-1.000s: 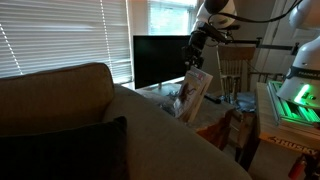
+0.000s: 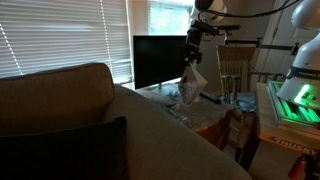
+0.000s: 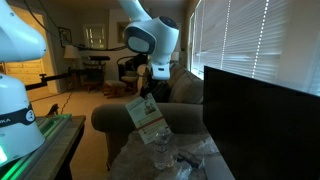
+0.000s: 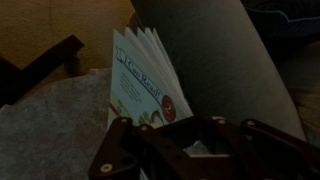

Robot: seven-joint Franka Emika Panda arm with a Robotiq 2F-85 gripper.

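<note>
A thin paperback book (image 4: 145,82) with a pale green cover and a red round mark shows in the wrist view, its pages slightly fanned. My gripper (image 2: 193,62) is shut on the book's upper part, and the book hangs below it, tilted, in exterior view 1. In exterior view 2 the same book (image 3: 146,119) is in the air in front of the grey couch. The dark fingers (image 4: 180,132) cover one end of it in the wrist view, so the exact grip is hard to make out.
Below the book, a clear plastic object (image 3: 164,150) stands on a low cloth-covered surface (image 3: 135,162). A black screen (image 2: 165,59) is behind, and the grey couch (image 2: 165,130) fills the foreground. A wooden table (image 2: 278,128) stands at the right.
The book has turned and tilted, its lower end now almost straight below my gripper in exterior view 1. My gripper has stayed shut on it, shifting only a little.
</note>
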